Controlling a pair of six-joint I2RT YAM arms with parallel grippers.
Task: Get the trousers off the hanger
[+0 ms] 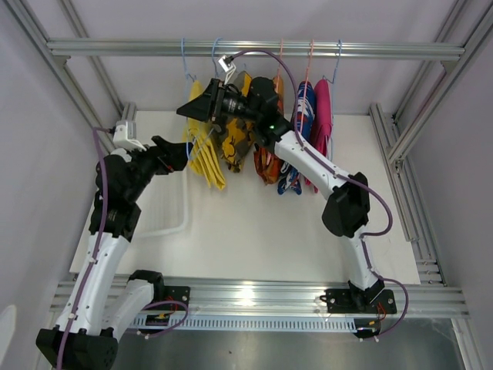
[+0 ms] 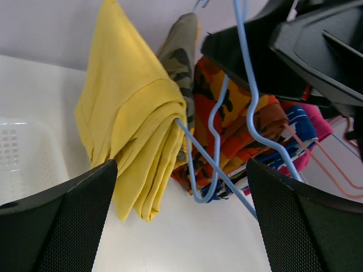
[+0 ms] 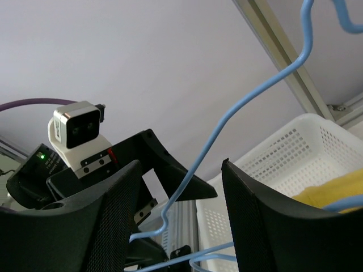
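Yellow trousers (image 1: pixel 206 158) hang folded on a blue hanger (image 2: pixel 252 107), its bars crossing the left wrist view diagonally. My left gripper (image 1: pixel 173 154) is open beside that hanger, low and left of the trousers; in the left wrist view (image 2: pixel 181 226) the hanger bars run between its fingers. My right gripper (image 1: pixel 206 104) is open higher up, at the upper part of the blue hanger, which also runs between its fingers in the right wrist view (image 3: pixel 178 198).
Patterned, orange, blue and pink garments (image 1: pixel 323 123) hang to the right on the rail (image 1: pixel 385 49). A white basket (image 3: pixel 272 158) stands behind the left arm. The front of the white floor is clear.
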